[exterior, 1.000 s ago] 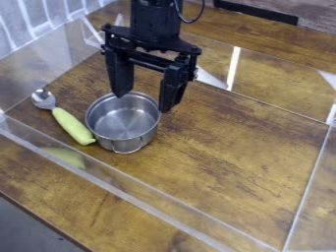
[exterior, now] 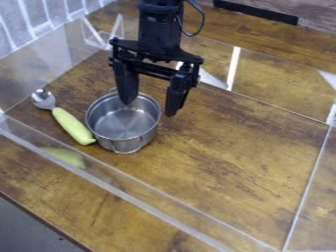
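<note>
My black gripper [exterior: 149, 81] hangs open above the back of a steel pot [exterior: 124, 128], its two fingers spread to either side with nothing between them. The pot stands upright on the wooden table and looks empty. Left of it lies a spoon with a metal head [exterior: 42, 99] and a pale green handle [exterior: 71, 125], angled toward the front of the pot.
Clear acrylic panels border the wooden table [exterior: 237, 157] along the front left, the back and the right. The table right of the pot is clear. A grey surface with white lines [exterior: 39, 25] is at the back left.
My gripper has moved a little lower and looks slightly smaller. The pot and spoon have not visibly moved.
</note>
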